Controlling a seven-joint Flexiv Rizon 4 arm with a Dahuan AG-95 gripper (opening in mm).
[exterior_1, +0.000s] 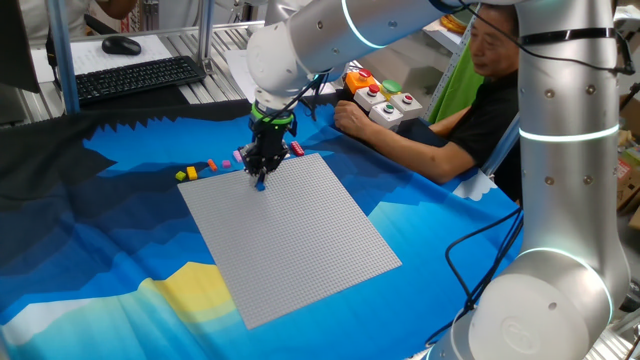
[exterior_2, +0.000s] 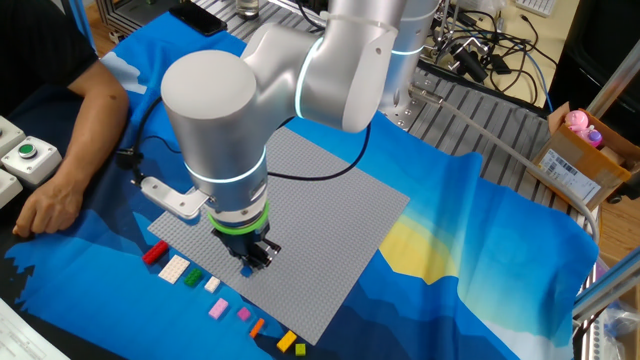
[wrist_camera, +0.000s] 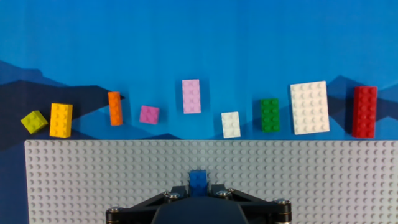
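Note:
A small blue brick (wrist_camera: 198, 179) sits between the fingertips of my gripper, which is shut on it. Beneath them spreads the grey studded baseplate (wrist_camera: 112, 174), near its edge facing the loose bricks. In exterior view 1 the gripper (exterior_1: 262, 178) points down, with the blue brick (exterior_1: 261, 186) at its tip. Exterior view 2 shows only a bit of the blue brick (exterior_2: 247, 271) beside the dark fingers. Whether the brick touches the plate's studs I cannot tell.
Beyond the plate's edge lie loose bricks: lime (wrist_camera: 34, 122), yellow (wrist_camera: 61, 120), orange (wrist_camera: 115, 108), magenta (wrist_camera: 149, 114), pink (wrist_camera: 191, 96), small white (wrist_camera: 231, 124), green (wrist_camera: 270, 115), large white (wrist_camera: 310, 107) and red (wrist_camera: 364, 112). A man's arm (exterior_1: 410, 150) rests near button boxes (exterior_1: 386, 115). Most of the plate is bare.

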